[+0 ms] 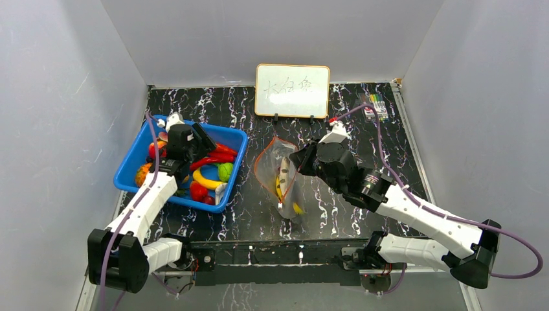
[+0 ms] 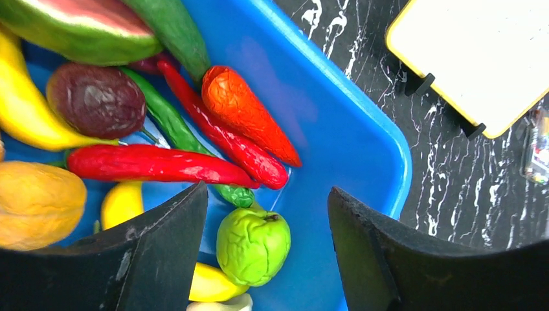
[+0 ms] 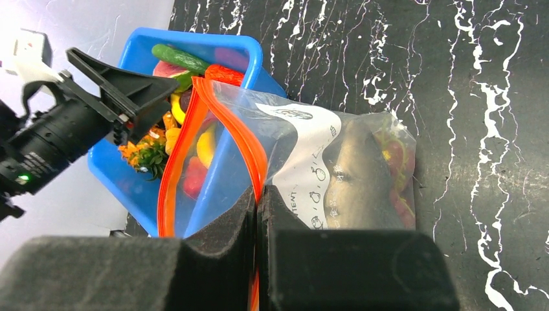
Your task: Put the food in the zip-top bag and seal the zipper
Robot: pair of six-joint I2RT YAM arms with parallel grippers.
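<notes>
My left gripper hangs part open over the blue bin (image 1: 126,165) of toy food, nothing between its fingers. Below it lie a green round vegetable (image 2: 252,249), red chilies (image 2: 155,162), an orange-red pepper (image 2: 239,107), a watermelon slice (image 2: 78,26) and bananas. My right gripper is shut on the orange zipper edge of the clear zip top bag (image 1: 285,194), which stands open at the middle of the table with food inside, a pale long item and some yellow showing.
A whiteboard (image 1: 291,91) stands at the back, with a pack of markers (image 1: 375,110) to its right. The table is clear right of the bag and between bin and whiteboard.
</notes>
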